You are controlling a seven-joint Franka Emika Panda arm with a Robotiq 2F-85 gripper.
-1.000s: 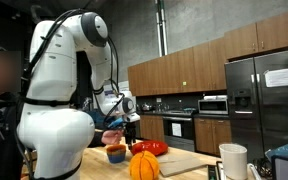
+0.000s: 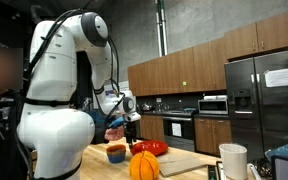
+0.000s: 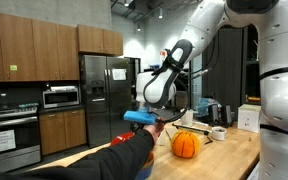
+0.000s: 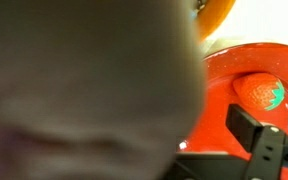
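Note:
Low over a red plate (image 2: 149, 147), my gripper (image 2: 131, 131) hangs at the end of the white arm. A red toy strawberry with a green top (image 4: 259, 91) lies on that plate in the wrist view. Dark parts of the gripper fill the lower right corner there, beside the strawberry; how the fingers stand does not show. A person's dark-sleeved arm (image 3: 129, 155) reaches in towards the gripper. A large blurred brown-grey shape (image 4: 84, 80) covers the left of the wrist view and hides much of the plate.
An orange pumpkin (image 2: 144, 165) stands on the table in front of the plate. To the left is an orange and blue bowl. A white mug-like container (image 2: 233, 160) stands at the right.
A pinkish shape, perhaps a hand, over the bowl in exterior view 1 shows less now than before. The arm looks nearly still.

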